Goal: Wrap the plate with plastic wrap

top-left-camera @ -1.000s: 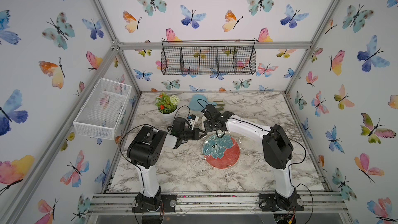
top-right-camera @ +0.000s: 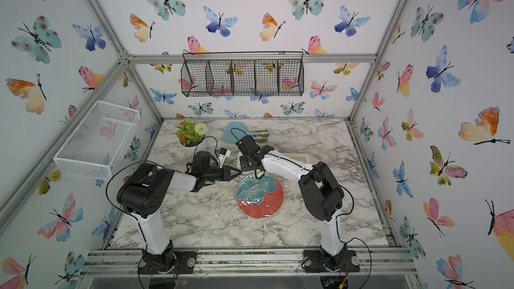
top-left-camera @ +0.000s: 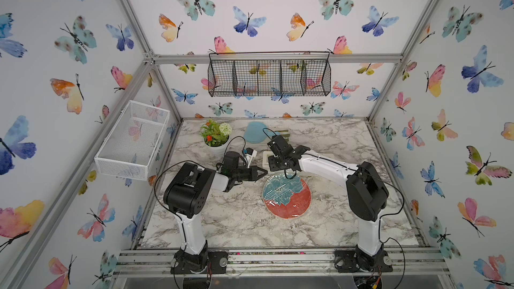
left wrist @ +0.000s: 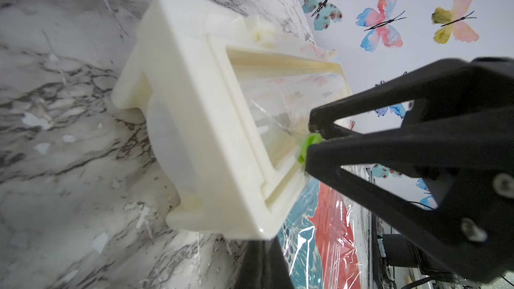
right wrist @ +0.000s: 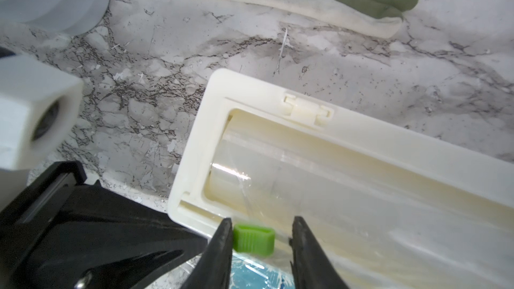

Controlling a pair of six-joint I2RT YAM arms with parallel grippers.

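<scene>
The plate [top-left-camera: 286, 203], teal and red, lies on the table under shiny clear wrap [top-right-camera: 260, 195]. Behind it, a cream wrap dispenser [right wrist: 316, 112] holds a clear roll [right wrist: 299, 176]. On the dispenser's front edge sits a small green slider [right wrist: 253, 240], with my right gripper shut around it. The left wrist view shows the same right gripper at the green slider [left wrist: 310, 147]. My left gripper is shut beside the dispenser's left front corner; nothing shows between its fingers, and I cannot tell whether they touch the dispenser.
A potted plant [top-left-camera: 215, 138] stands behind the left gripper. Farther back are a blue dish [top-left-camera: 256, 131] and a cloth [right wrist: 299, 0]. A white basket [top-left-camera: 131, 139] hangs on the left wall. The table's front and right side are clear.
My right gripper has moved a little to the right, away from the left gripper's tip. The plate has shifted very slightly to the right. The left arm stays still.
</scene>
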